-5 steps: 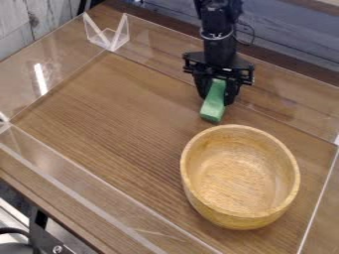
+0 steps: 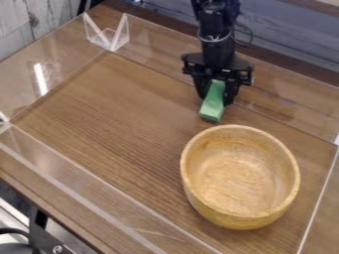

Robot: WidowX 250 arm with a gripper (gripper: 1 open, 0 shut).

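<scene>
My black gripper (image 2: 217, 75) hangs down from the top of the view over the back middle of the wooden table (image 2: 106, 139). It is shut on a green object (image 2: 212, 105), which extends below the fingers toward the front, close to the table surface. Whether the object touches the table, I cannot tell.
A large yellow bowl (image 2: 239, 179) stands at the front right, just in front of the green object. A small clear or white rack sits at the back left. The left and middle of the table are otherwise bare, and a low wall runs along the back.
The gripper and the green object have shifted very slightly to the left; otherwise the scene looks the same.
</scene>
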